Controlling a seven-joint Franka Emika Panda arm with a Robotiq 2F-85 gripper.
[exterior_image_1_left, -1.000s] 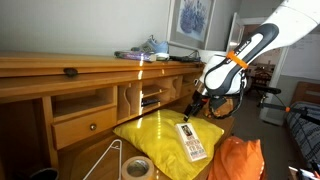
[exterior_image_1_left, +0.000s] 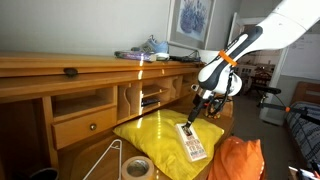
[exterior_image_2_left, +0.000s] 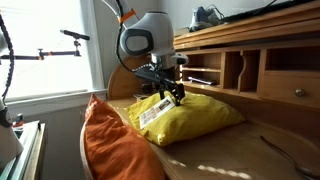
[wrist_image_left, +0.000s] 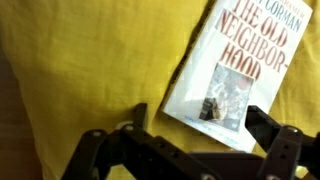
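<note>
A white-covered book (exterior_image_1_left: 191, 143), titled "The Old Neighborhood" in the wrist view, lies on a yellow cushion (exterior_image_1_left: 150, 130). In the wrist view the book (wrist_image_left: 235, 75) is tilted, with its picture end nearest my gripper. The fingers stand wide apart, one finger (wrist_image_left: 135, 116) over bare yellow cloth and the other finger (wrist_image_left: 262, 126) at the book's lower right corner. Nothing is held. From the opposite side, my gripper (exterior_image_2_left: 177, 97) appears just above the cushion beside the book (exterior_image_2_left: 156, 111); whether it touches is unclear.
An orange cushion (exterior_image_1_left: 237, 159) sits in front to the right. Left of the yellow cushion are a tape roll (exterior_image_1_left: 138, 168) and a thin bent rod (exterior_image_1_left: 106, 155) on the wooden desktop. The wooden drawers (exterior_image_1_left: 85, 127) and cubbies line the back.
My arm has come lower and forward, bringing the gripper down closer to the book's upper end. The book and cushions look unmoved.
</note>
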